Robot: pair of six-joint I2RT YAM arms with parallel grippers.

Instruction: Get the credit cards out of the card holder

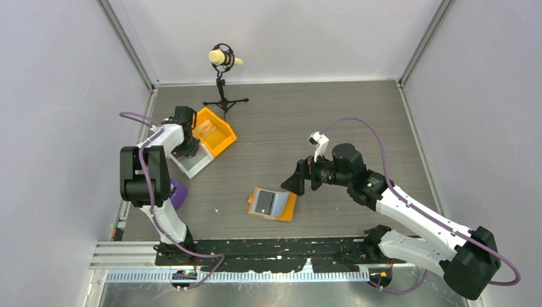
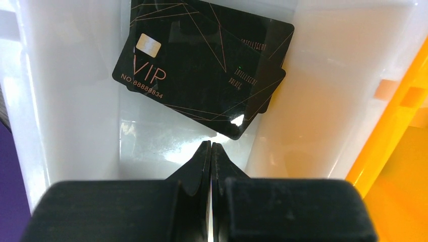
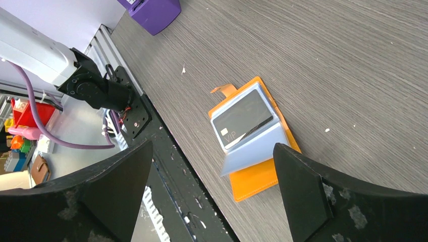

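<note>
An orange card holder [image 1: 289, 208] lies opened on the table near its front edge. In the right wrist view a dark card marked VIP [image 3: 243, 120] sits in one of its clear sleeves, and another clear sleeve [image 3: 256, 148] is raised as a flap. My right gripper hangs above and to the right of the holder, open and empty. Over the white bin [image 1: 193, 164] at the left is my left gripper, its tips together with nothing between them. Overlapping black VIP cards [image 2: 197, 65] lie in that bin, just beyond those fingertips.
A yellow-orange bin [image 1: 220, 137] adjoins the white one. Behind it a small black tripod [image 1: 223, 103] carries a pale, rounded object. Something purple [image 1: 178, 194] lies beside the left arm. The table's middle and right back are clear.
</note>
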